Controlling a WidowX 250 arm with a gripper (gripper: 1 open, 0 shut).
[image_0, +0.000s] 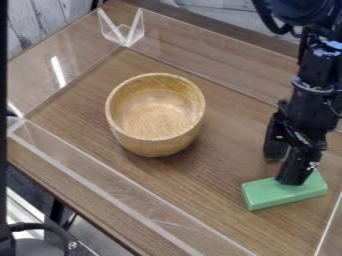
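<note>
A black robot arm reaches down on the right side of the camera view, its gripper (295, 158) low over a green rectangular block (274, 196) on the wooden table (174, 215). The lower part of the gripper overlaps the block's upper right area. The fingertips are dark and crowded together in this view, so whether they are open and whether they touch the block is hard to tell.
A round tan wooden bowl (155, 110) stands left of centre. A small clear V-shaped corner piece is at the back left. Dark equipment sits at the lower left corner. The table between bowl and block is clear.
</note>
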